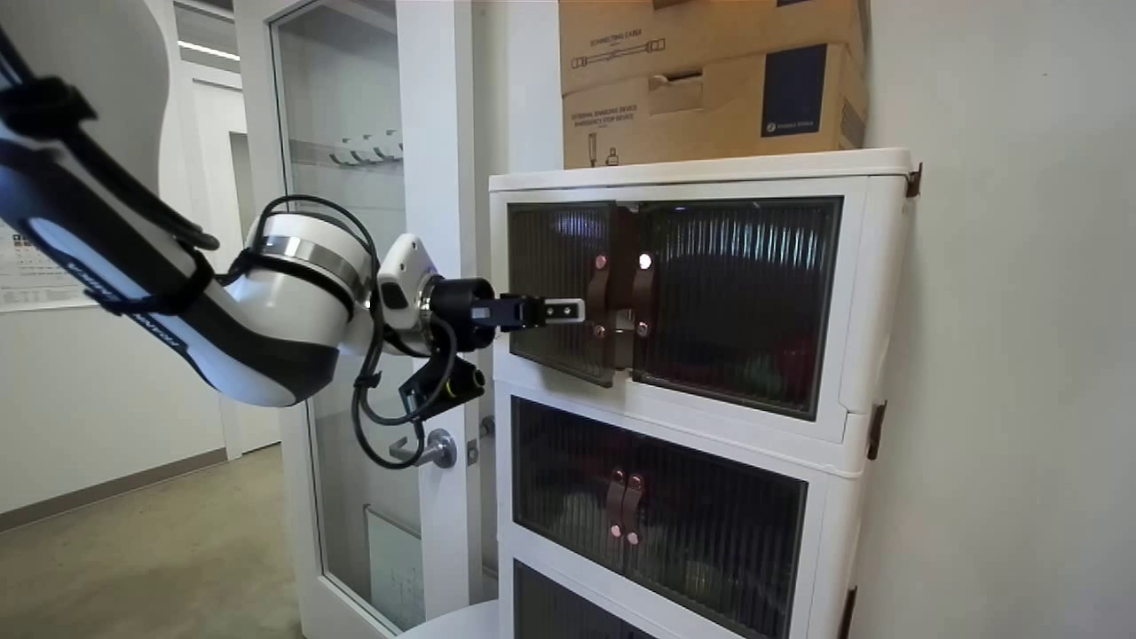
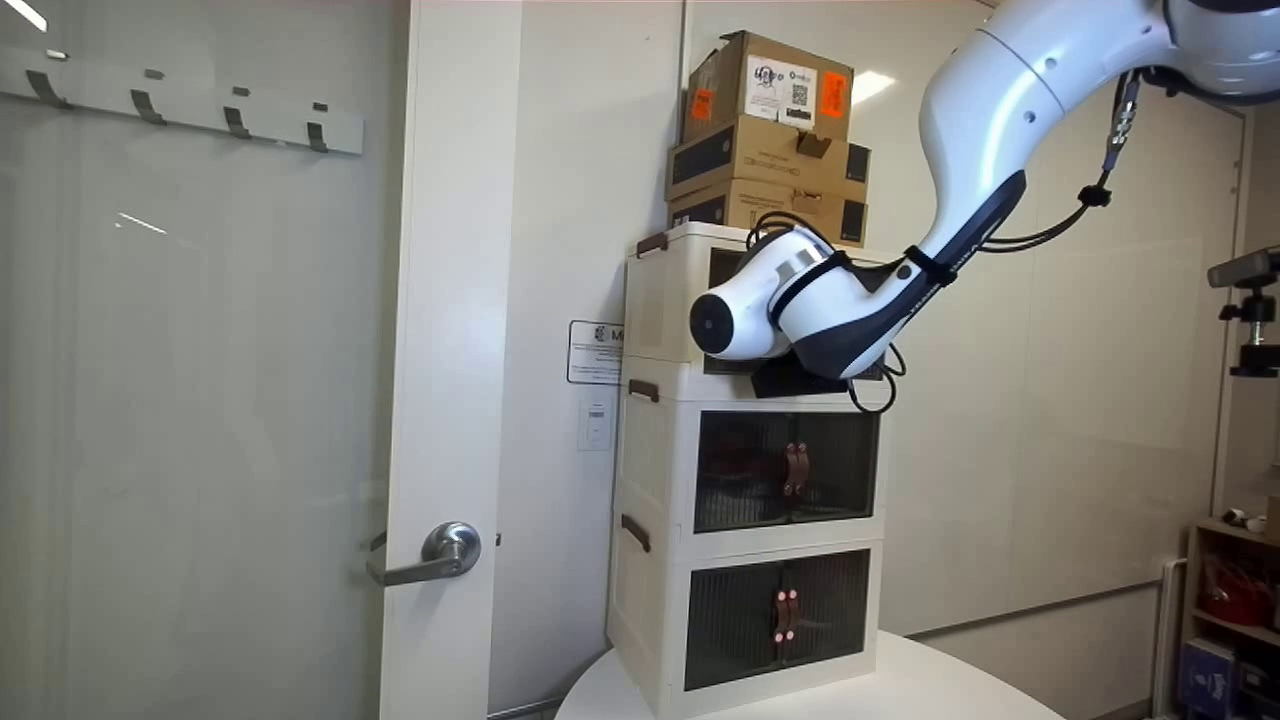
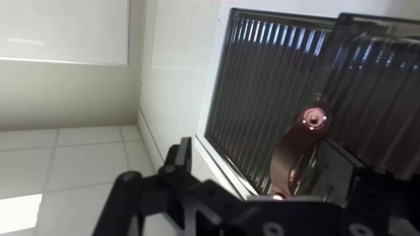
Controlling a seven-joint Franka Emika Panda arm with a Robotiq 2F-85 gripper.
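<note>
In exterior view 1 the white cabinet has its top left dark ribbed door ajar, its free edge swung slightly outward. The top right door stands flush. Each has a brown strap handle, the left one just beyond the fingertips. My gripper points at the door from the left. The wrist view shows its fingers wide apart, with a strap handle visible between them. Whether a finger is hooked behind the door or its strap cannot be made out. The arm blocks the gripper in exterior view 2.
Cardboard boxes are stacked on the cabinet. Below are closed lower doors. A white room door with a lever handle stands behind the arm, left of the cabinet. The cabinet rests on a round white table.
</note>
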